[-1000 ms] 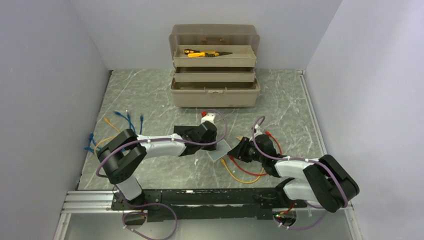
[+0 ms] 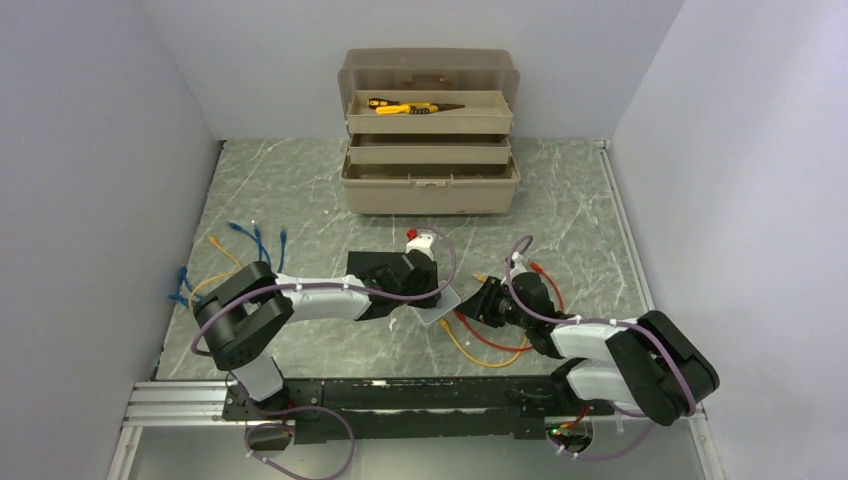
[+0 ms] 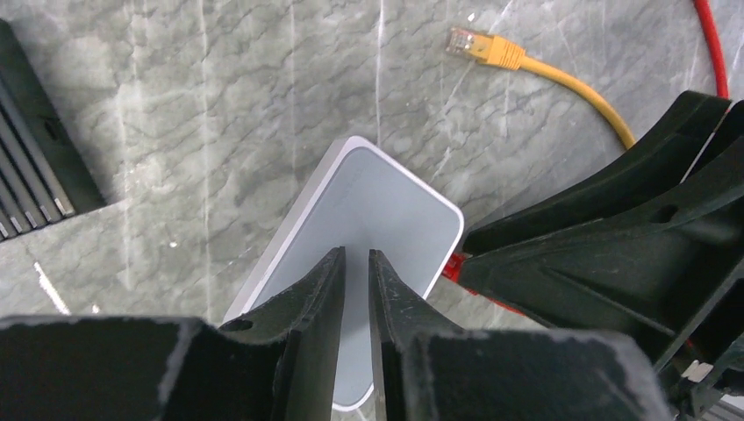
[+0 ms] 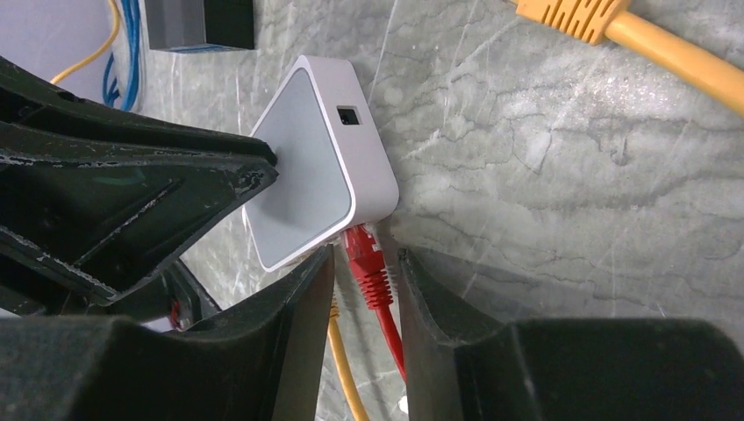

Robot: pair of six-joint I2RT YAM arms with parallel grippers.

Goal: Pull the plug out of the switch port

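The white switch (image 2: 438, 308) lies on the marble table with a red plug (image 4: 364, 259) in its side port. My left gripper is over the switch's grey top, its fingertips close together; in the right wrist view they touch the switch. Whether anything is between them is unclear. My right gripper stands part open beside the switch, its fingers either side of the red plug, nearest the camera. A yellow cable (image 4: 346, 368) runs beside the red one, partly hidden.
A loose yellow connector (image 3: 500, 51) lies near the switch. A dark box (image 3: 39, 149) is beside it, blue cables (image 2: 258, 245) lie left, and a beige toolbox (image 2: 430, 200) stands at the back. The back right of the table is clear.
My left arm has shifted slightly right and down in the top view since about a second ago. The right arm has shifted only slightly.
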